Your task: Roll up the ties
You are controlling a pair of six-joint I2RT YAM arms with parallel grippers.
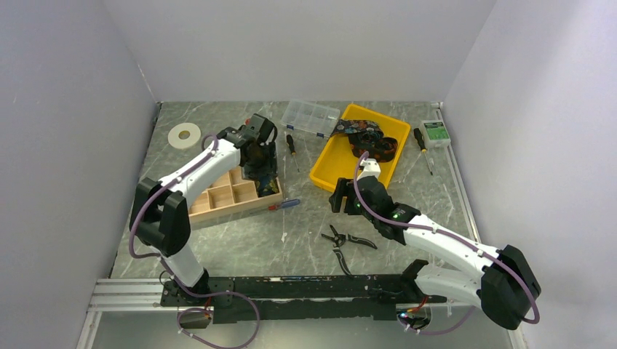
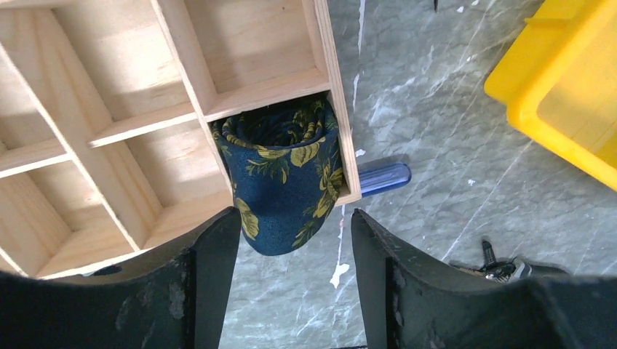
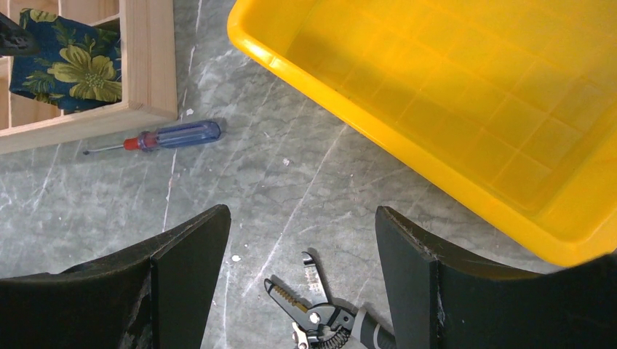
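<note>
A rolled blue tie with yellow flowers [image 2: 280,189] sits in a corner compartment of the wooden box [image 2: 349,138], its roll standing slightly above the walls. Over that corner my left gripper is open, its fingers [image 2: 218,254] apart and clear of the tie. In the top view the arm hides part of the box. My right gripper stands open above bare table, with nothing between its fingers. Other dark patterned ties [image 1: 375,142] lie in the yellow tray [image 1: 325,171], at its far end.
A blue screwdriver [image 3: 178,135] lies beside the box's corner. Wire strippers [image 1: 338,240] are on the front of the table. A clear plastic case [image 1: 311,118], a tape roll [image 1: 184,135] and another screwdriver [image 1: 292,149] lie farther back.
</note>
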